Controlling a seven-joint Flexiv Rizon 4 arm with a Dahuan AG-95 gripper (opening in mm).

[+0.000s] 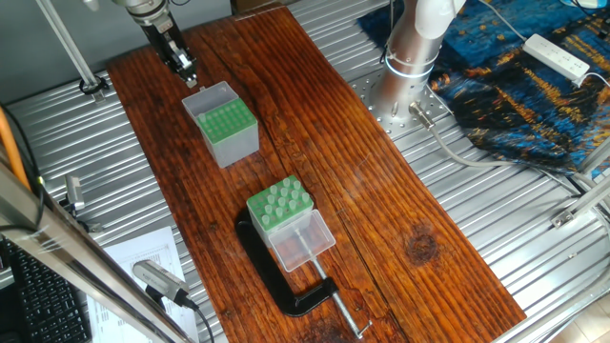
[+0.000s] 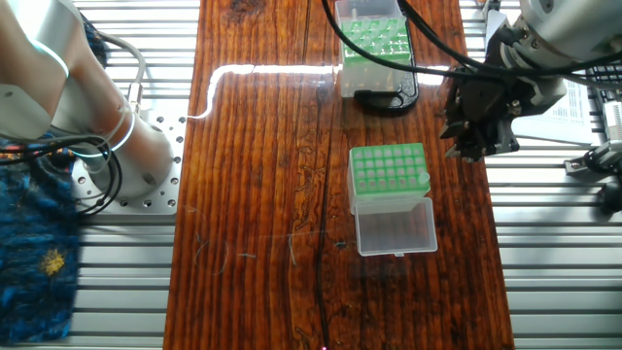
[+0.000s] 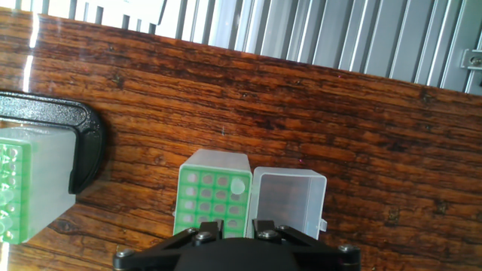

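Standing upright on the wooden table is a clear box with a green perforated rack (image 1: 229, 122), its lid (image 1: 208, 98) folded open at one side. One pale translucent tip (image 3: 238, 185) sits in a corner hole of this rack; the other holes look empty. My gripper (image 1: 191, 82) is above the table beside the open lid, empty. In the wrist view the two fingers (image 3: 260, 228) stand apart with nothing between them. A second box with a green rack (image 1: 280, 203) holds several tips standing in it, and its clear lid (image 1: 303, 240) is open too.
A black C-clamp (image 1: 276, 286) lies around the second box, its screw rod (image 1: 345, 312) reaching toward the table's edge. Much of the wooden table (image 1: 367, 210) is bare. The robot's base (image 1: 391, 100) stands at the table's far side.
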